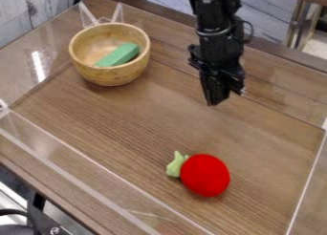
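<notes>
My black gripper [217, 91] hangs over the back middle of the wooden table [115, 153], shut, with nothing visible between its fingers. To its left a wooden bowl [90, 64] holds a green oblong item [119, 54]. Near the front, right of centre, lies a red round object [206, 176] with a small green leafy top [178, 167].
The middle and right of the table are bare around the gripper. A wooden edge [296, 2] runs at the back right, and dark cables [15, 216] show at the bottom left corner.
</notes>
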